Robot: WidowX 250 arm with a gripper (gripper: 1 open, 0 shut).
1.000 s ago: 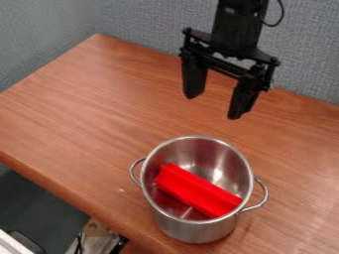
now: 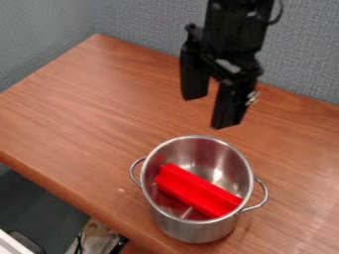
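My black gripper (image 2: pixel 212 95) hangs open above the table, up and behind the pot, with nothing between its two fingers. Below it a steel pot (image 2: pixel 196 226) with two side handles stands near the front edge of the table. A red cylinder (image 2: pixel 196 190) lies inside the pot at a slant.
The wooden table (image 2: pixel 93 109) is bare to the left of and behind the pot. Grey padded walls line the back and left. Past the front-left edge is a dark floor with some cables.
My gripper has moved down and somewhat toward the front, closer to the pot, and has turned a little. The pot and red cylinder have not moved.
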